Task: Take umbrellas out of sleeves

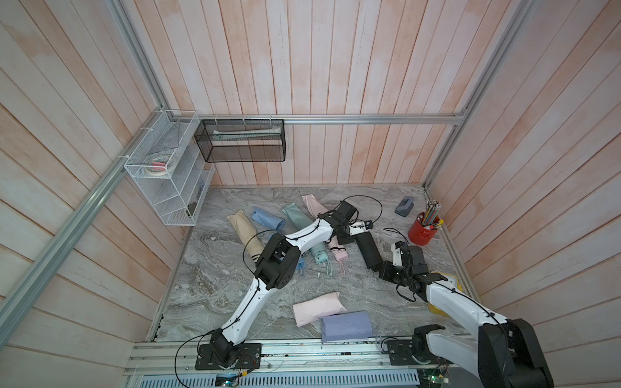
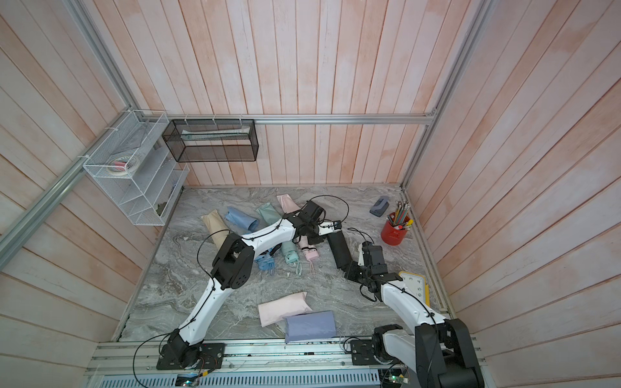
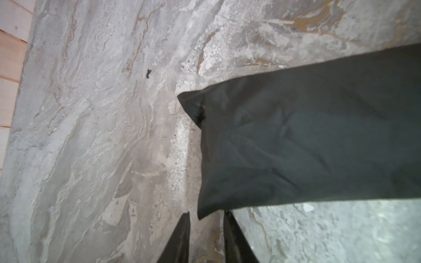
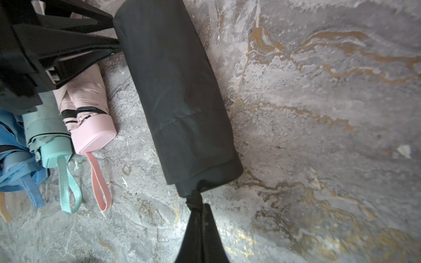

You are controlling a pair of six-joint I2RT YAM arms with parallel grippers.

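Note:
A black umbrella in its sleeve (image 4: 175,96) lies on the table between my grippers. At its handle end, my right gripper is shut on the short black strap (image 4: 194,201). My left gripper is part open at the sleeve's other end, its fingertips close to a loose corner of the black cloth (image 3: 285,135); contact is hard to tell. Left of the black umbrella lie a pink umbrella (image 4: 94,125), a green umbrella (image 4: 50,135) and a blue umbrella (image 4: 17,162), handles toward the front. The left arm partly covers them in the top views.
Flat pink and lavender fabric pieces, the pink one (image 1: 317,307) and the lavender one (image 1: 346,326), lie at the front edge. A beige piece (image 1: 242,226) lies at the left. A red cup of pens (image 1: 421,231) stands at the right. The front left is clear.

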